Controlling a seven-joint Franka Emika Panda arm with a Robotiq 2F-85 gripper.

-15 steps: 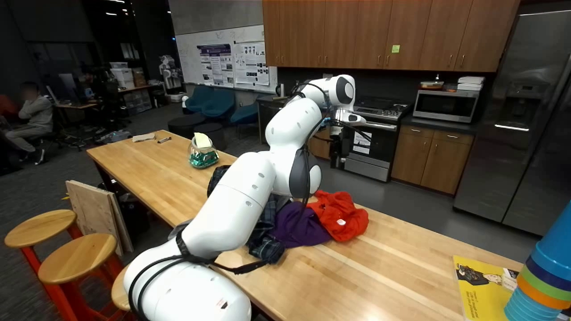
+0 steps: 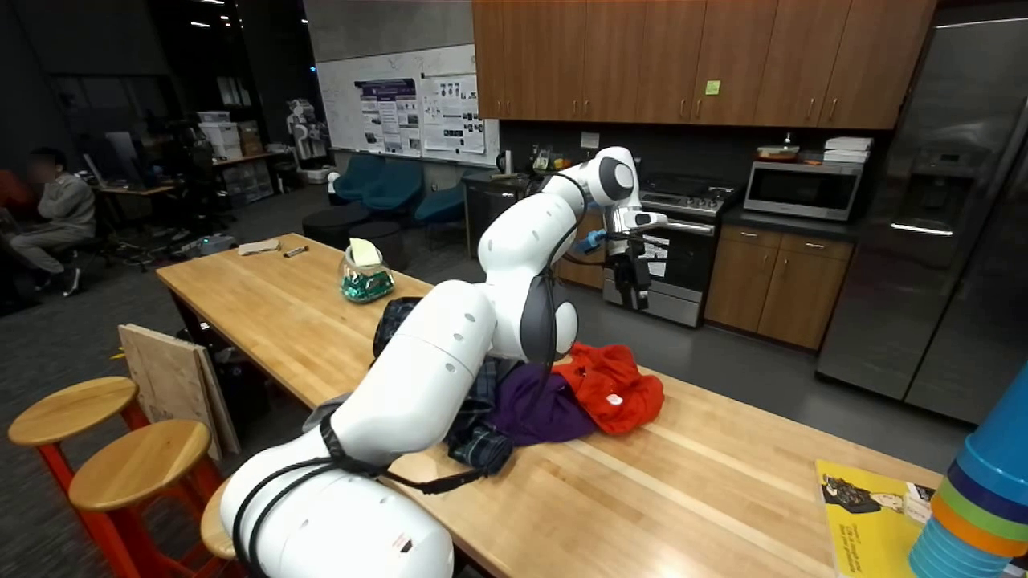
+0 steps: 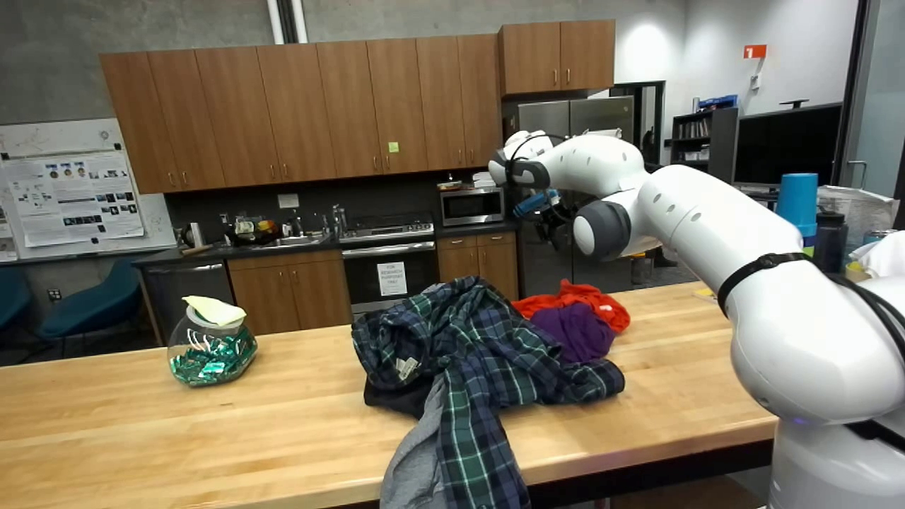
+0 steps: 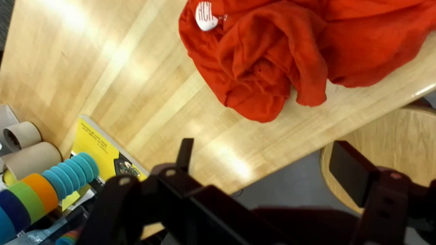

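My gripper is open, its two dark fingers wide apart with nothing between them. In exterior view 1 the gripper (image 2: pixel 631 284) hangs in the air beyond the table's far edge, above and behind the clothes. A red garment (image 2: pixel 617 387) with a white round patch lies crumpled on the table, also filling the top of the wrist view. Beside it is a purple garment (image 3: pixel 577 329). A dark green and navy plaid shirt (image 3: pixel 475 356) lies heaped to the left in exterior view 2, over a grey cloth (image 3: pixel 416 458) that hangs past the near edge.
A glass jar of green-wrapped items (image 3: pixel 212 349) stands on the table's left part. A yellow magazine (image 2: pixel 858 520) and a stack of coloured cups (image 2: pixel 978 501) occupy the right end. Bare tabletop (image 2: pixel 713 472) lies between them and the clothes. A round stool (image 4: pixel 392 151) sits below the edge.
The gripper end of my arm has swung slightly to the right and tilted in exterior view 1. The garments have not moved.
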